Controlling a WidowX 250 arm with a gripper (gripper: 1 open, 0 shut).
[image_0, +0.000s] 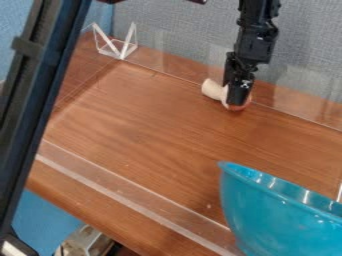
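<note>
My black gripper (238, 92) hangs from the top of the view at the back of the wooden table, right over a pale cylindrical object (214, 90) that lies on its side, with a reddish part partly hidden behind the fingers. The fingers reach down around or against that object; whether they touch it is unclear.
A teal bowl (274, 215) fills the lower right corner. A clear plastic stand (118, 45) sits at the back left. A dark vertical frame (34, 90) runs along the left. The middle of the table (147, 140) is clear, and a clear panel edges the back.
</note>
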